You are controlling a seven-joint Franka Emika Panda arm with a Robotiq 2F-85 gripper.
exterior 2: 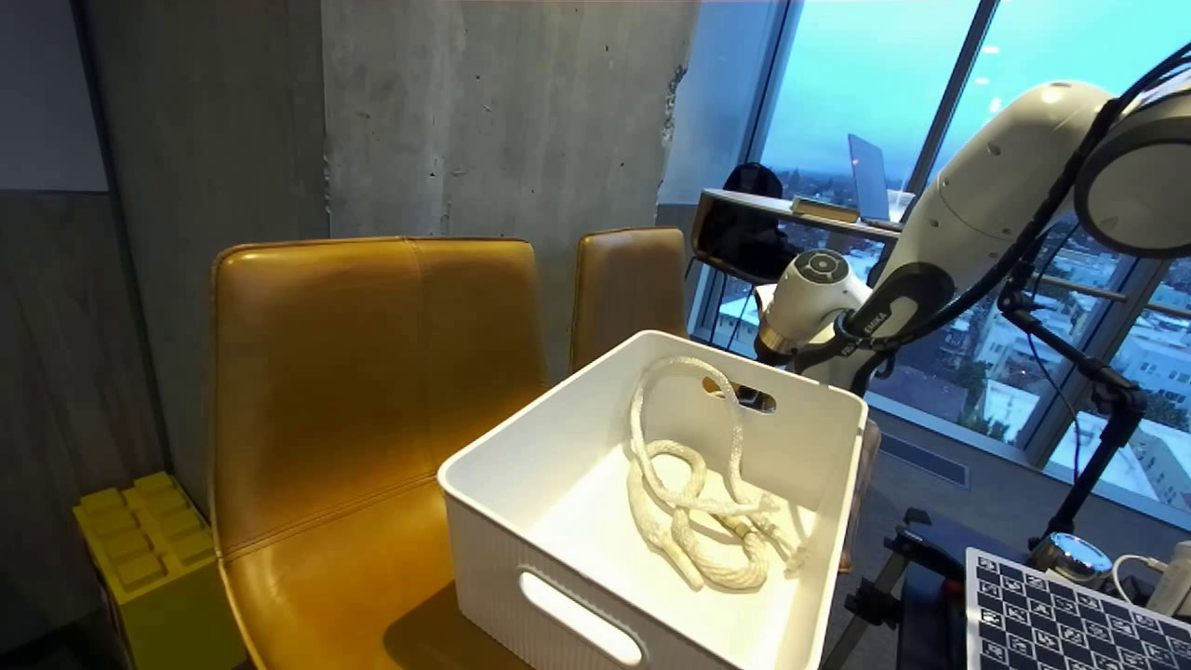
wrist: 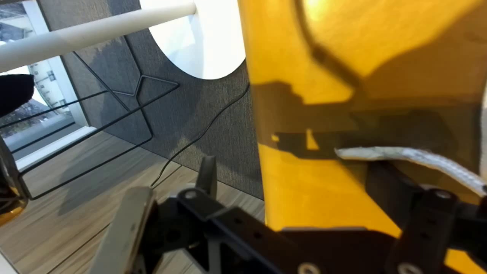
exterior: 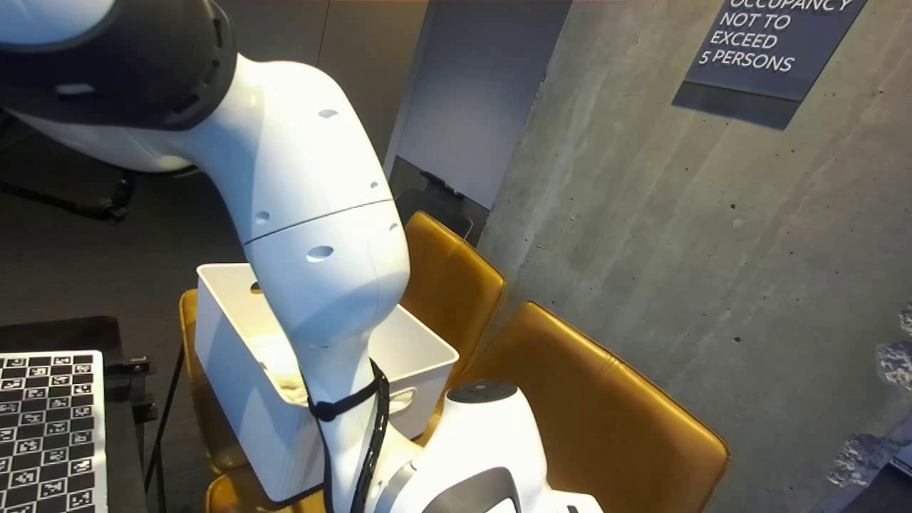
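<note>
In the wrist view my gripper is open above a yellow-brown chair seat (wrist: 310,196), its fingers spread wide. A white rope end (wrist: 401,154) lies over the seat near the right finger (wrist: 385,185) and runs off the right edge; whether it touches that finger I cannot tell. The seat, its edge, the tip of the rope and the floor with a black cable show between the fingers. A loosely coiled white rope (exterior 2: 731,575) lies in a white box (exterior 2: 536,430) in exterior view 2, one loop leaning up the far wall. The box hides my gripper there, and exterior view 1 cuts it off.
The white box (exterior: 256,402) stands on a chair beside my arm (exterior: 329,231). Another chair back (exterior: 590,385) rises close to my wrist, with the concrete wall (exterior: 727,214) behind. A patterned board (exterior 2: 1061,625) lies right of the box.
</note>
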